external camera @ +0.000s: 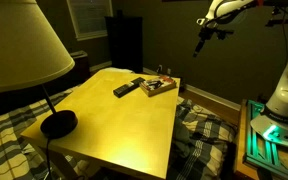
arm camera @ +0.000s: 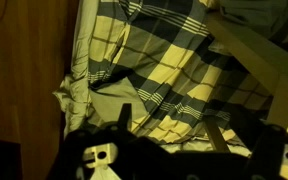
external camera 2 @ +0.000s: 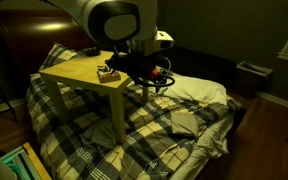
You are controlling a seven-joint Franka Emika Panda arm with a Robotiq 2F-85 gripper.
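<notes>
My gripper (external camera: 198, 46) hangs in the air to the right of the yellow table, well above the bed. In the wrist view the gripper is open, with bedding, wooden floor and part of the table visible below and nothing between its fingers. On the far part of the table sits a small brown open box (external camera: 158, 87) holding small items too tiny to make out. Left of it lies a dark, flat, elongated object (external camera: 123, 90), with another dark piece (external camera: 138, 81) close by. In exterior view 2 the arm hides part of the tabletop.
A large lamp (external camera: 24, 45) stands at the table's near left corner. Plaid bedding (external camera 2: 94, 145) spreads around the table. A table leg (external camera 2: 118, 118) rises through it. The near half of the tabletop is otherwise bare.
</notes>
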